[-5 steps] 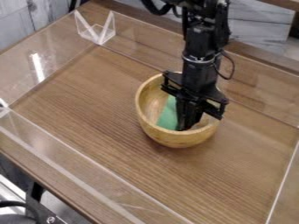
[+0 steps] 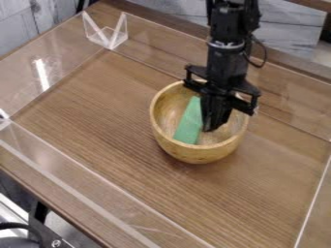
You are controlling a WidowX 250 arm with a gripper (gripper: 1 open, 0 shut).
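Note:
A tan bowl sits on the wooden table in the middle of the camera view, with a green object lying in its left part. My black gripper reaches down from the top into the bowl, just right of the green object's upper part. Its fingertips are dark and small, so whether they are open or shut is hard to tell.
A clear, angular plastic piece stands at the back left. A dark cable runs at the lower left corner. The table is clear left, right and in front of the bowl.
My gripper has risen a little, and more of the green object and the inside of the bowl shows than about a second ago.

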